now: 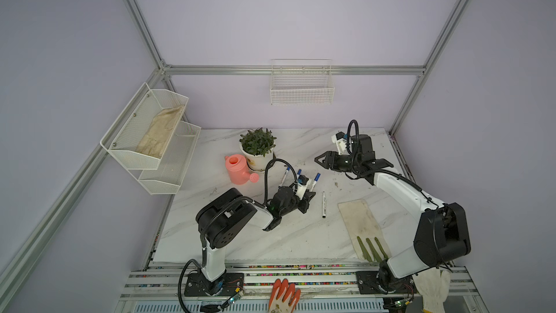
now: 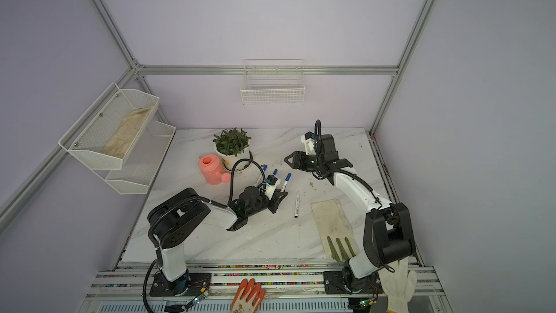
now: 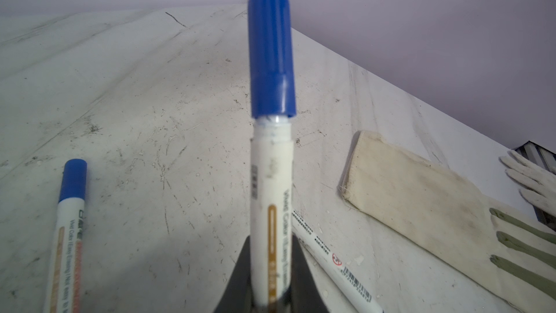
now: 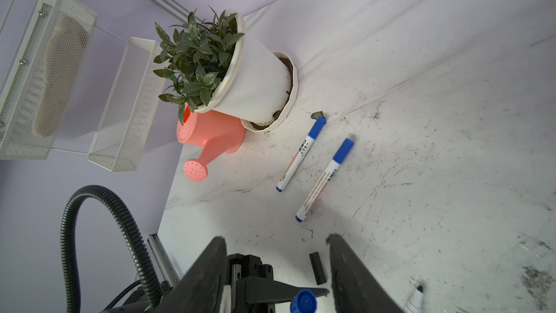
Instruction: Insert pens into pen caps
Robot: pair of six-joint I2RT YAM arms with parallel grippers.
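Note:
My left gripper (image 1: 309, 198) is shut on a white pen (image 3: 271, 197) that stands nearly upright in the left wrist view. A blue cap (image 3: 271, 52) sits on the pen's upper end, with a white collar showing beneath it. Up and to the right of it, my right gripper is open, with nothing held between its spread fingers. The cap end of the held pen shows low in the right wrist view. An uncapped white marker (image 1: 323, 204) lies on the table; its dark tip shows in the right wrist view. Two blue-capped pens (image 4: 300, 156) (image 4: 325, 180) lie side by side.
Behind the left arm stand a pink watering can (image 1: 236, 169) and a potted plant (image 1: 258, 145). A beige glove (image 1: 359, 220) lies at right on the tabletop. Bare table surrounds the loose marker.

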